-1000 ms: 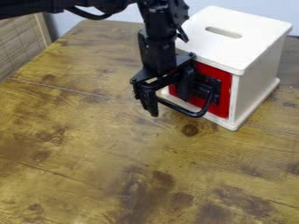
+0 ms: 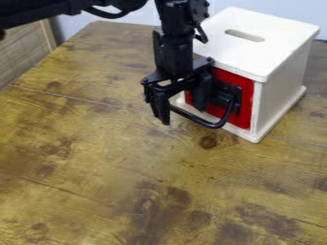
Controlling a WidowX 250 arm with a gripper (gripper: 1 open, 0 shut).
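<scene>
A white box with a slot in its top and a red front panel stands at the right. My black gripper hangs at the panel's left part, low over the floor, with a black bar and cables across the red face. Whether its fingers are open or shut, or on anything, I cannot tell; the dark parts merge.
Bare wooden floor fills the left and front. A pale wooden panel stands at the far upper left edge. The arm reaches in from the top left.
</scene>
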